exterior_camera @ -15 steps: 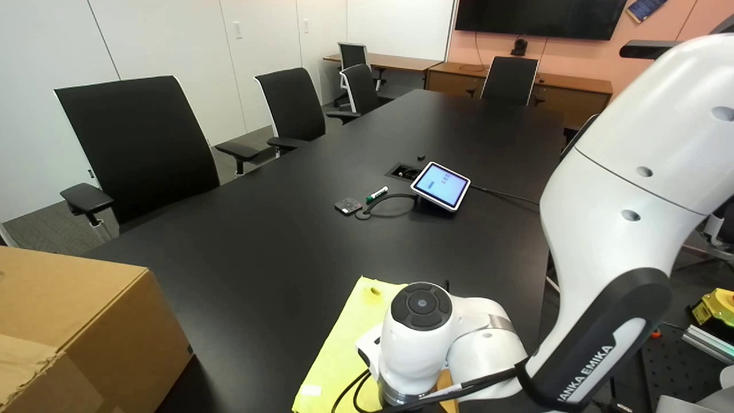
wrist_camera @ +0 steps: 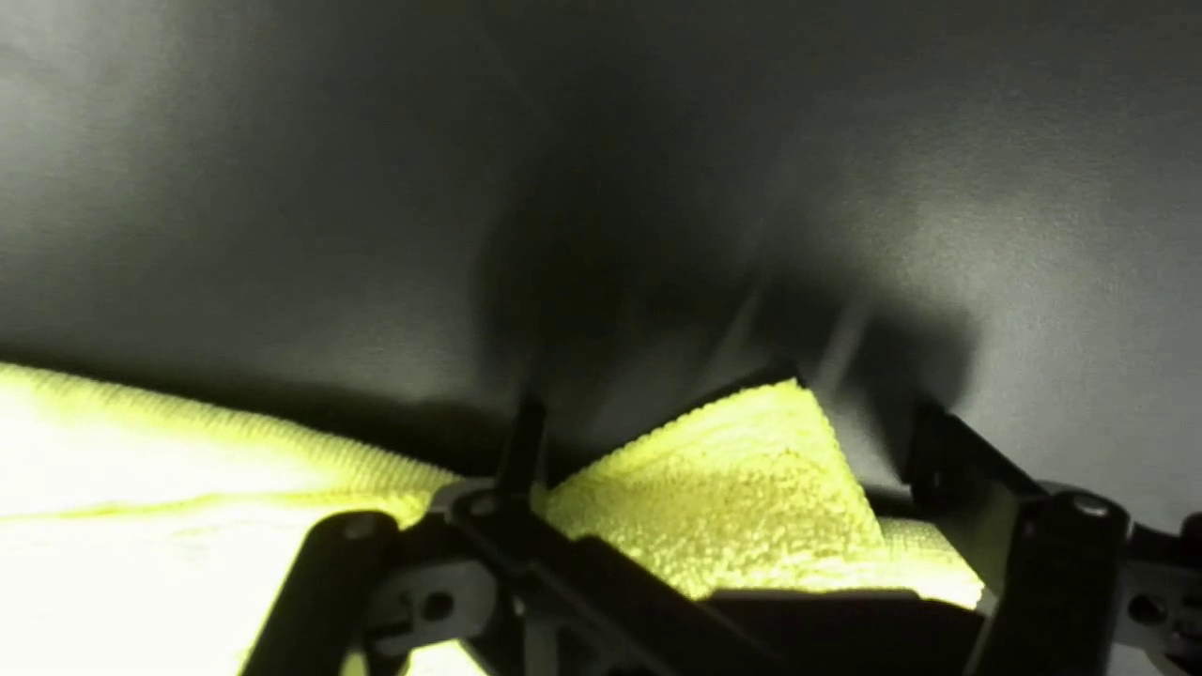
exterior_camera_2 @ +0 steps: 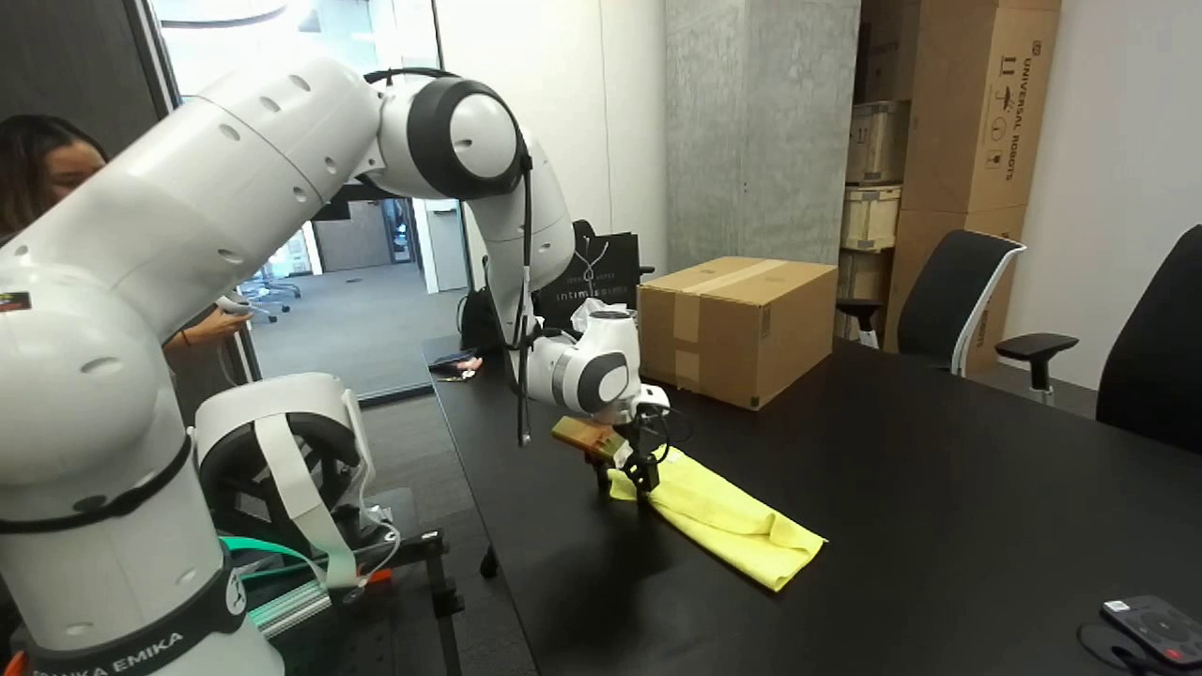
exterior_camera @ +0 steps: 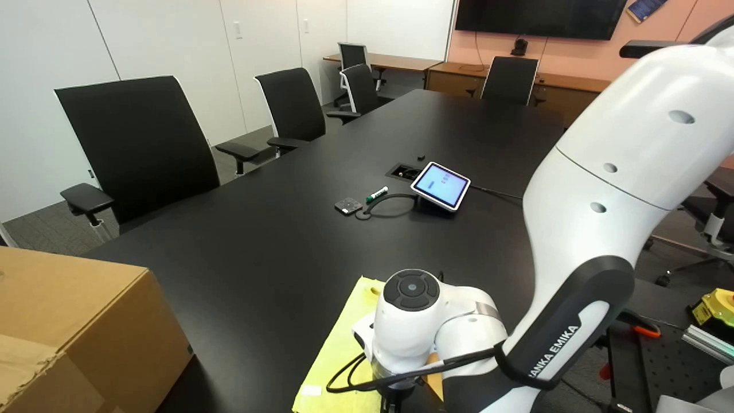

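A yellow cloth (exterior_camera_2: 732,520) lies folded on the black table, running from below my gripper (exterior_camera_2: 627,479) toward the front right in the second exterior view. In the wrist view a corner of the cloth (wrist_camera: 732,484) lies between my two spread fingers, which do not clamp it. My gripper is open and low over the table, with one finger (wrist_camera: 524,451) over the cloth's edge and the other on the far side of the corner. From the first exterior view, the arm's wrist hides part of the cloth (exterior_camera: 344,330) and the fingers.
A cardboard box (exterior_camera_2: 732,327) stands on the table behind the cloth. A tablet (exterior_camera: 441,186), a green marker (exterior_camera: 377,194) and a small dark device (exterior_camera: 348,206) sit farther along the table. Much of the tabletop (exterior_camera: 261,261) between is bare.
In the first exterior view, the arm and its wrist have shifted left and slightly up in the picture, farther over the cloth. The cloth looks unmoved.
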